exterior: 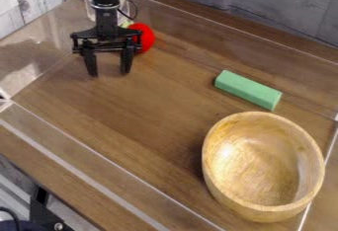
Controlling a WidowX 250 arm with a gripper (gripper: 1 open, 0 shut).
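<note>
My gripper (109, 63) hangs at the upper left of the camera view, low over the wooden table, its two dark fingers apart with nothing visible between them. A round red object (144, 38) sits just behind and to the right of it, partly hidden by the gripper. A green block (248, 90) lies on the right half of the table, and a large wooden bowl (262, 181) stands at the lower right.
The table (145, 136) is clear in the middle and front left. Grey and white walls border it at the back. A pale object behind the arm is mostly hidden.
</note>
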